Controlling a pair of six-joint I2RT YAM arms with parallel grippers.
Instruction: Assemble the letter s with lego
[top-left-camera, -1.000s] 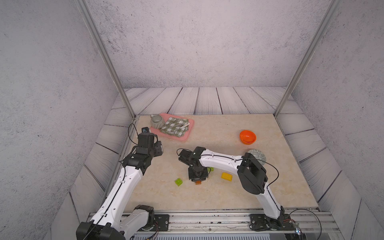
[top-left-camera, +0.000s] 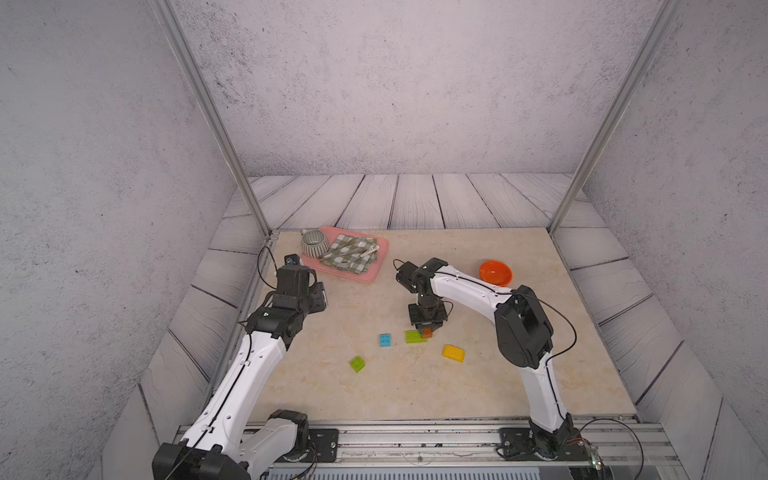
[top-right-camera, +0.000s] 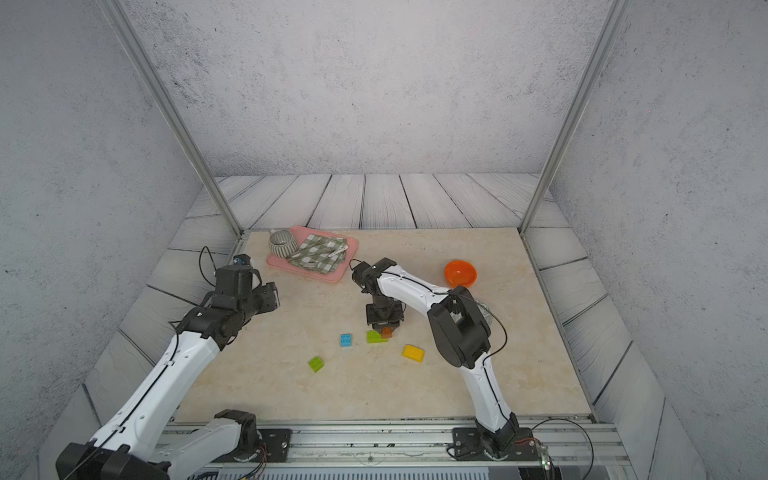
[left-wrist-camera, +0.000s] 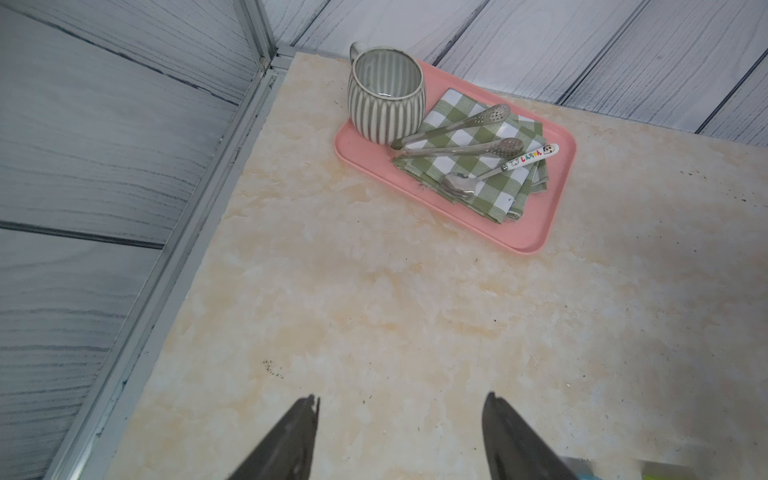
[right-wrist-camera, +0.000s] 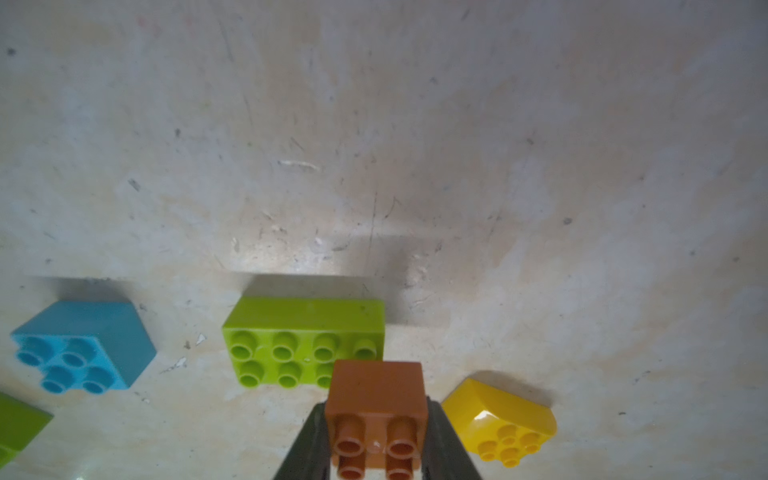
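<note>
My right gripper is shut on an orange-brown brick (right-wrist-camera: 376, 388), which covers the near right corner of the long green brick (right-wrist-camera: 308, 314) in the right wrist view. Whether the two bricks touch cannot be told. Left of the long green brick lies a blue brick (right-wrist-camera: 128, 340); to its right is a yellow brick (right-wrist-camera: 504, 412) with a sloped face, turned at an angle. A small green brick (top-left-camera: 357, 364) rests nearer the front left. Well away from the bricks, my left gripper is open over bare table, with nothing between its fingers.
At the back left is a pink tray (left-wrist-camera: 520, 236) holding a striped mug (left-wrist-camera: 386, 104), a checked cloth (left-wrist-camera: 448, 104) and spoons. An orange bowl (top-left-camera: 496, 273) stands at the back right. Bare table lies between the tray and the bricks.
My right gripper has carried the orange-brown brick back and to the right, from the front of the table to the long green brick. The left arm stays still.
</note>
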